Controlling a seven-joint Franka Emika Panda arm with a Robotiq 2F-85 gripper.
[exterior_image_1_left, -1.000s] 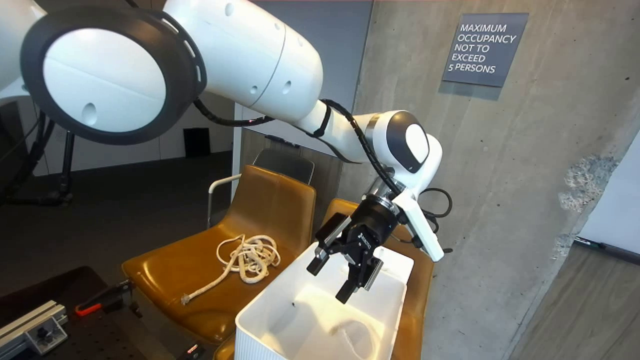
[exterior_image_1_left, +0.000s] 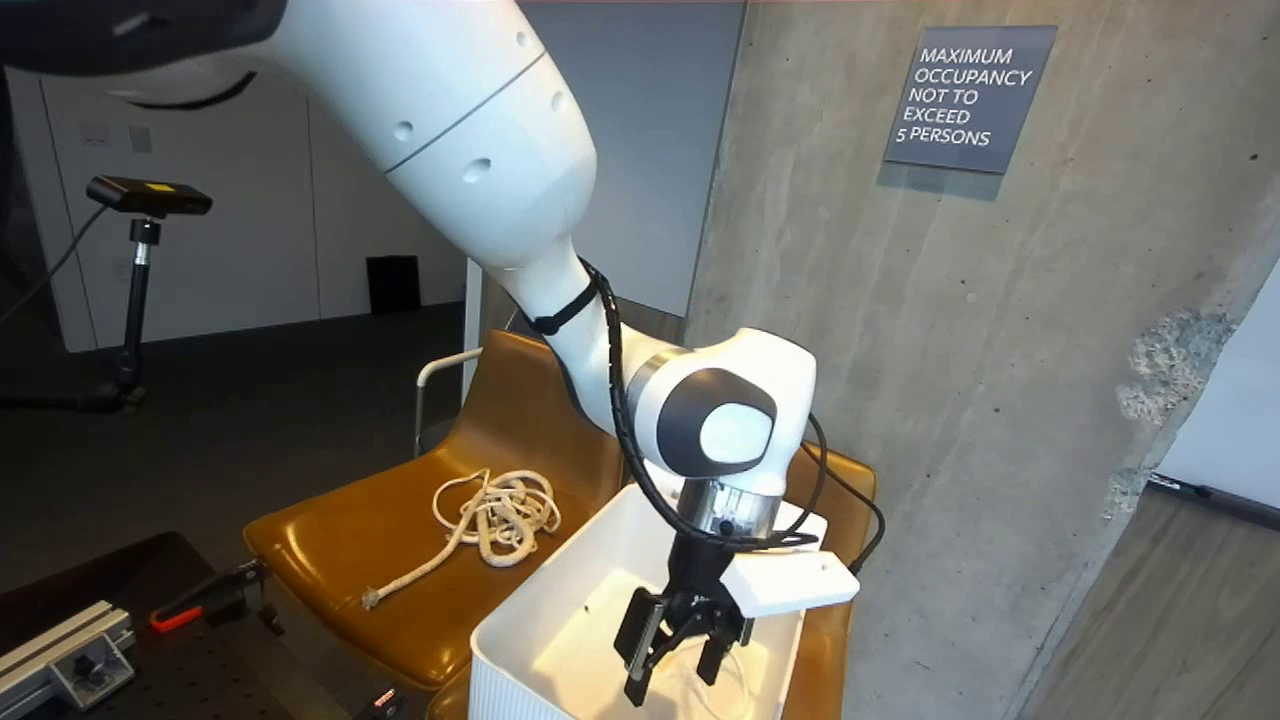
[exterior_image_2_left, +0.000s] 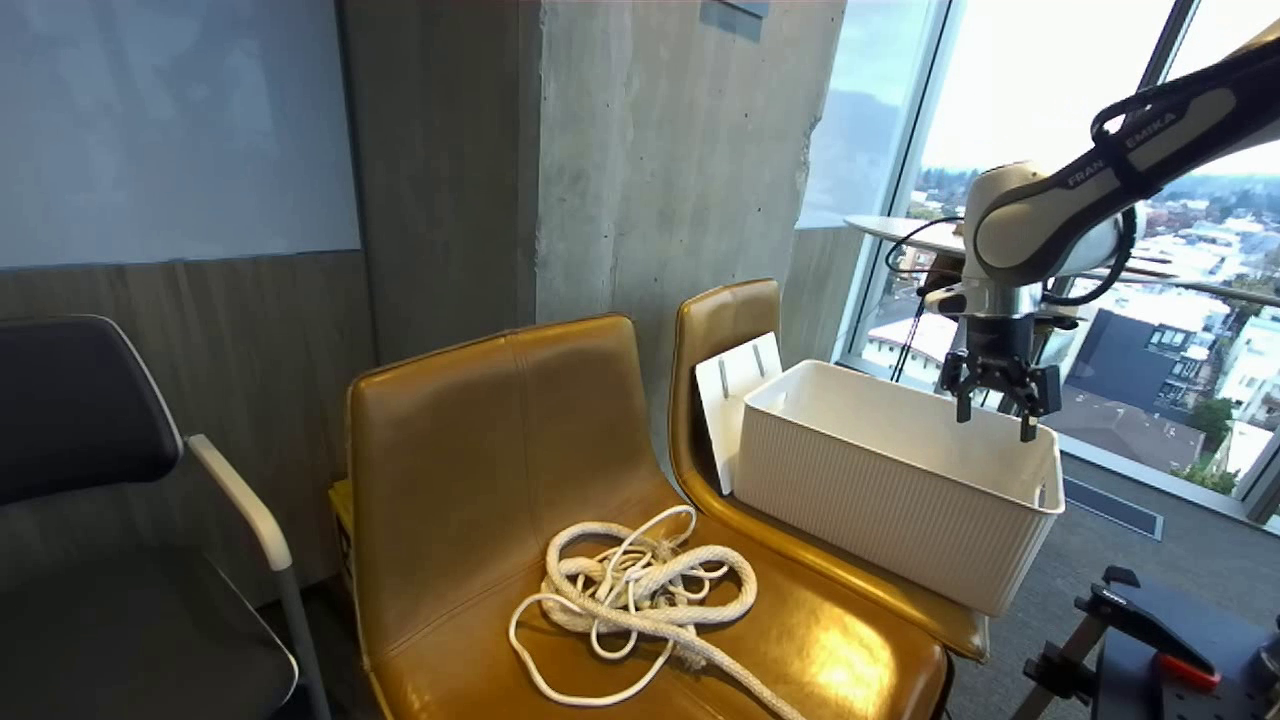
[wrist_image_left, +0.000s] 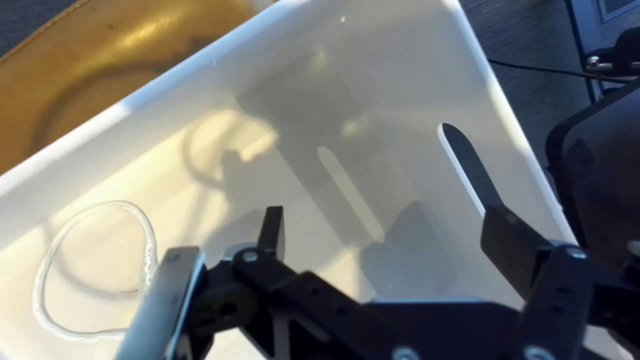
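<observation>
My gripper (exterior_image_1_left: 673, 678) is open and points down over the white box (exterior_image_2_left: 882, 516), near one of its short ends. Nothing shows between its spread fingers in the wrist view. On the box floor lies a thin whitish loop (wrist_image_left: 150, 243), beside the left finger and partly covered by it. How far the fingertips sit above the floor cannot be told; in exterior view 2 they hang around rim height. A loosely coiled pale rope (exterior_image_2_left: 648, 588) rests on the brown chair seat beside the box, one thick end trailing forward.
The box stands on a second brown chair, with a white panel (exterior_image_2_left: 723, 402) leaning behind it. A concrete wall (exterior_image_1_left: 960, 360) rises behind. A dark table edge with a red-marked clamp (exterior_image_1_left: 180, 617) lies low at left. Much of the box floor is bare.
The gripper has come down toward the box and turned from a slant to nearly vertical. The arm has lowered with it. The rope and box look unmoved.
</observation>
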